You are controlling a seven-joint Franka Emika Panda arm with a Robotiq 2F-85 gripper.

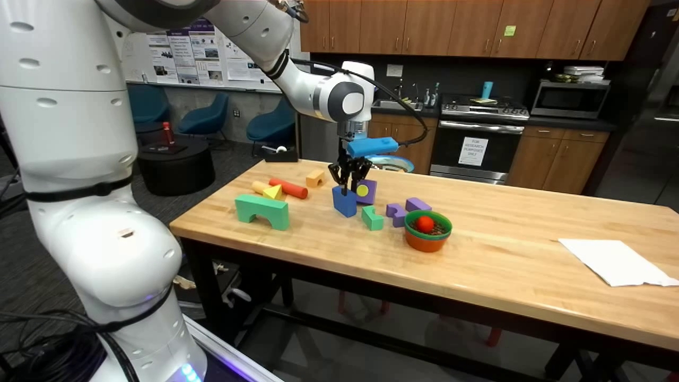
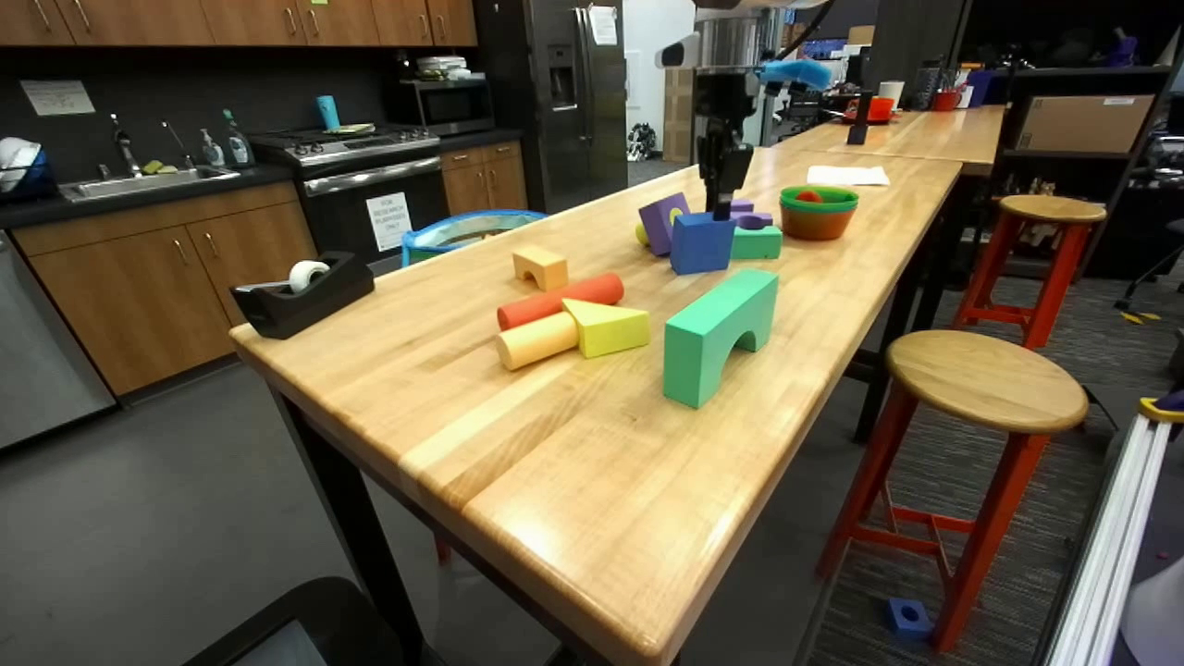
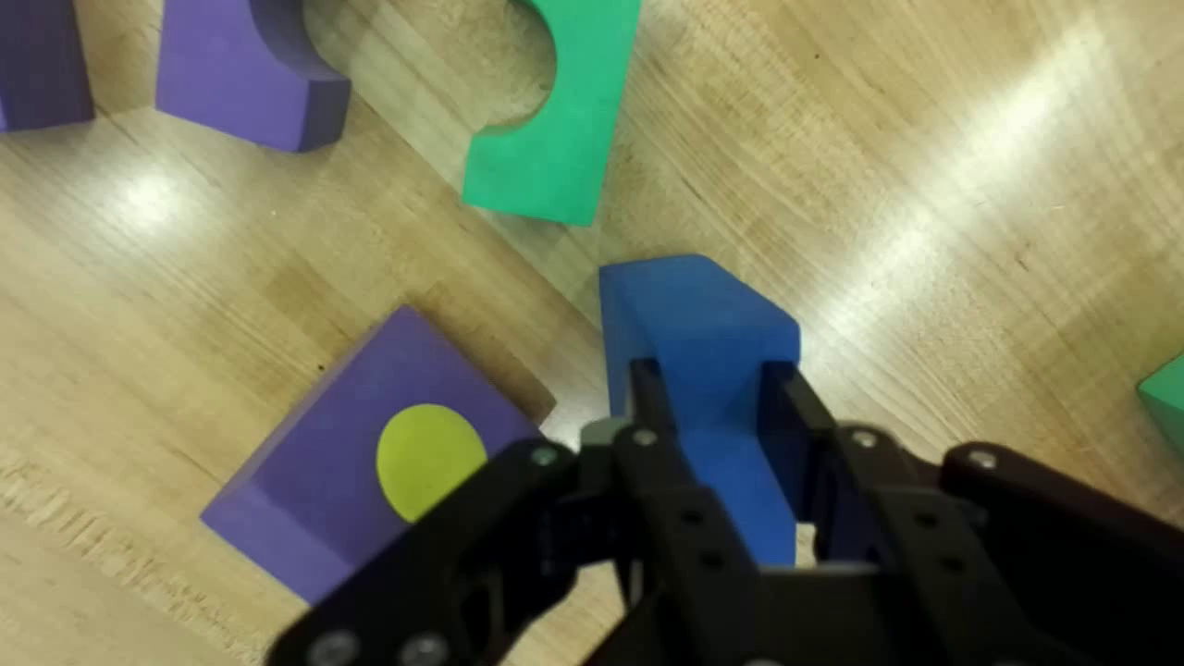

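Observation:
A blue block (image 3: 710, 322) stands on the wooden table, with my gripper pointing down over it. In the wrist view one black finger (image 3: 652, 400) lies along each side of the block's top. The fingers are narrowed around it, but whether both pads press on it cannot be made out. In exterior view 1 the gripper (image 1: 349, 188) is at the upper part of the blue block (image 1: 345, 202). Exterior view 2 shows the blue block (image 2: 701, 243) resting on the table under the fingertips. Close beside it stands a purple block (image 3: 355, 444) with a yellow disc (image 3: 429, 461).
Near the blue block lie a green notched block (image 3: 561, 122) and purple pieces (image 3: 244, 78). A green arch (image 1: 261, 210), a red cylinder (image 1: 289, 188) and other blocks lie left. Stacked bowls (image 1: 425, 239) stand right; beyond them, the table is clear up to white paper (image 1: 614, 261).

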